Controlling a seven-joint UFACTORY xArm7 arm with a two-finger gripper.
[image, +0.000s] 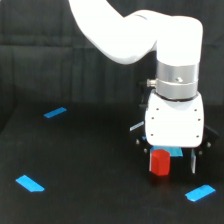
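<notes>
A small red block (159, 163) stands on the dark table, right of the middle of the camera view. Directly over this spot is the white hand of my gripper (170, 164), pointing down. Its dark fingers are hard to make out against the black surface, but a thin light edge (193, 160) shows to the right of the block, well apart from it. The fingers look open. Whether the block lies between the fingers or just in front of them, I cannot tell.
Blue tape strips mark the table: one at far left (55, 112), one at near left (29, 184) and one at near right (200, 192). More blue (172, 151) shows just under the hand. The table's left and middle are clear.
</notes>
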